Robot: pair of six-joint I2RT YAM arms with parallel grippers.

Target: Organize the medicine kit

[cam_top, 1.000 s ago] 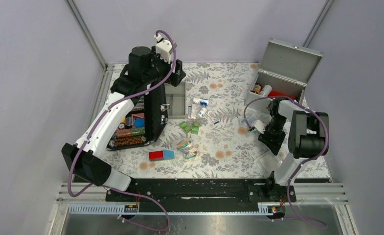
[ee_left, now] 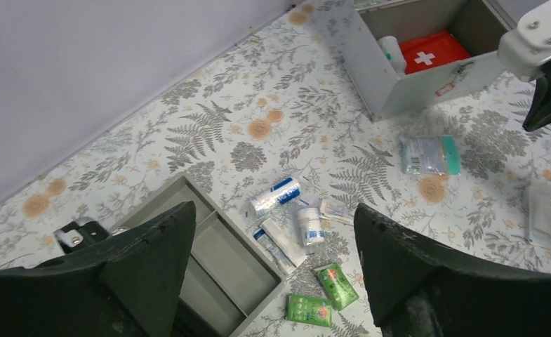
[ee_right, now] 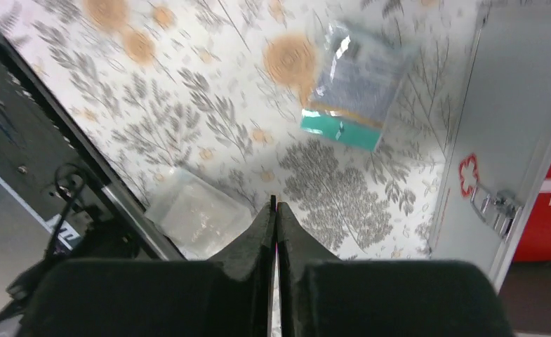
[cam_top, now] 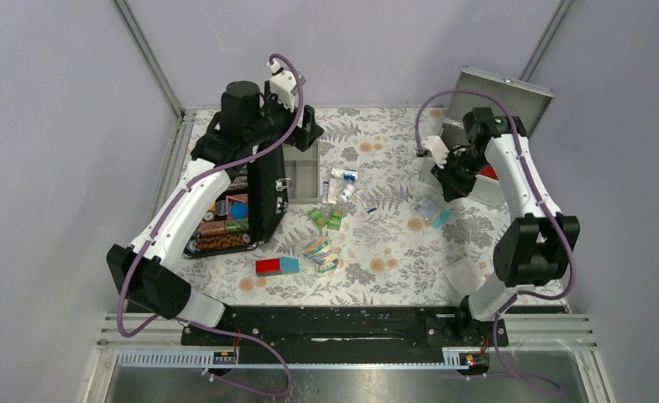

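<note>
My left gripper stands wide open with nothing between its fingers, above the grey compartment tray (ee_left: 241,263). In the right wrist view my right gripper has its fingers together, nothing showing between them. It is over the table in front of the silver medicine case (ee_left: 434,91), whose lid (cam_top: 506,94) is up. Inside the case are a red pouch with a white cross (ee_left: 434,53) and a white bottle (ee_left: 393,53). A clear zip bag with a teal strip (ee_right: 356,88) lies near the case; another clear bag (ee_right: 201,210) lies by the front edge.
Small bottles (ee_left: 310,226) and green packets (ee_left: 309,309) lie beside the tray. A black case with several items (cam_top: 229,214) stands open at left. In front are a red and blue box (cam_top: 277,266) and a striped packet (cam_top: 321,254). The front-centre table is bare.
My right arm has swung from near the front clear bag back toward the silver case, now covering part of it from above. My left gripper has shifted slightly right.
</note>
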